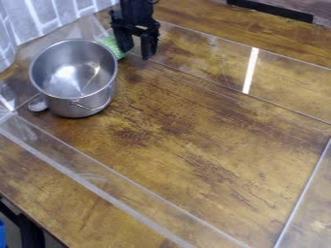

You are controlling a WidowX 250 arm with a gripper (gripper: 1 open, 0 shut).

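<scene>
The black gripper [135, 39] hangs at the top left of the camera view, over a light green object [111, 47] just behind a large metal pot [73, 77]. Part of the green object is hidden behind the pot and gripper. The fingers are open, and hold nothing.
The wooden table [195, 145] is clear across its middle, right and front. A crumpled pale sheet lines the back left edge behind the pot. A blue item [4, 232] shows at the bottom left corner.
</scene>
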